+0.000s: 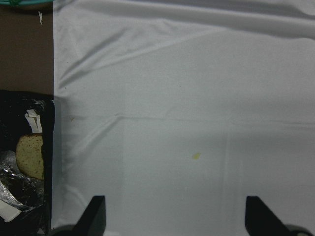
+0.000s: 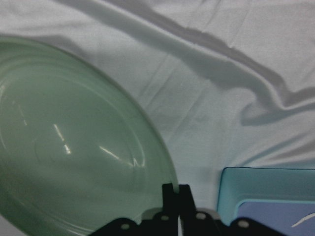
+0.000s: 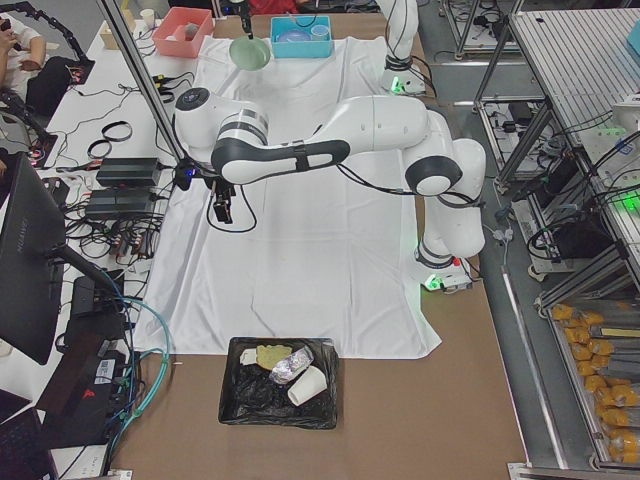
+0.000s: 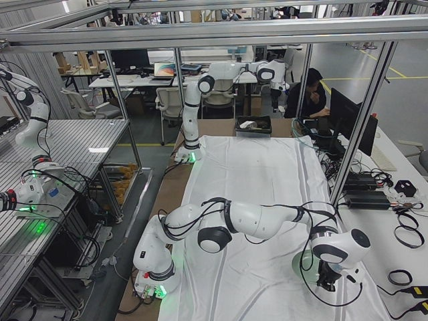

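A green plate (image 3: 250,55) is held near the top of the cloth, beside a teal box (image 3: 300,35); my right gripper is shut on its rim, seen close in the right wrist view with the box (image 2: 266,182) below right. My left gripper hangs over the white cloth (image 1: 187,98), its two fingers wide apart with nothing between them. A black-lined bin (image 3: 250,400) beyond the cloth holds a yellowish piece (image 3: 271,355), crumpled foil and a white cup (image 3: 307,386).
A red bin (image 3: 182,32) stands at the top left, beside a metal post. Cables, monitors (image 3: 30,260) and electronics fill the side desk. The middle of the cloth is clear.
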